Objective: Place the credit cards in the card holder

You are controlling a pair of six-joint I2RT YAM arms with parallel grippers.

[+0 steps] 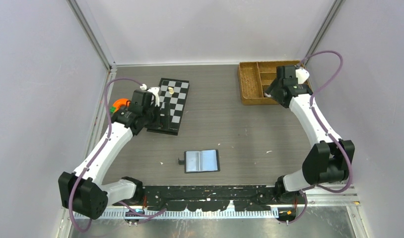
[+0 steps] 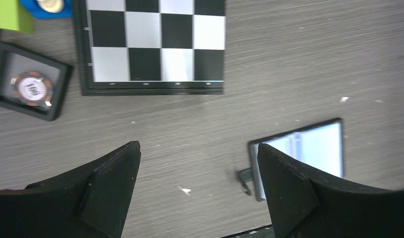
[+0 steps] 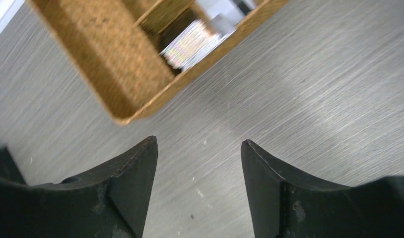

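The card holder [image 1: 202,161] lies spread flat near the table's front, its two clear pages bare and a dark clasp tab at its left. In the left wrist view, the same holder [image 2: 309,153] is partly covered by a finger. A stack of cards [image 3: 190,45] rests in the near compartment of the wicker tray. My right gripper is at the tray's near edge, its fingers apart with only table between them. Over the chessboard's near end is my left gripper, open and empty, up and left of the holder.
The wicker tray [image 1: 248,82] has several compartments and stands at the back right. A chessboard [image 2: 150,88] lies back left, beside a small framed poker chip [image 2: 33,89], an orange toy [image 1: 119,104] and blocks. Mid-table is clear apart from small scraps.
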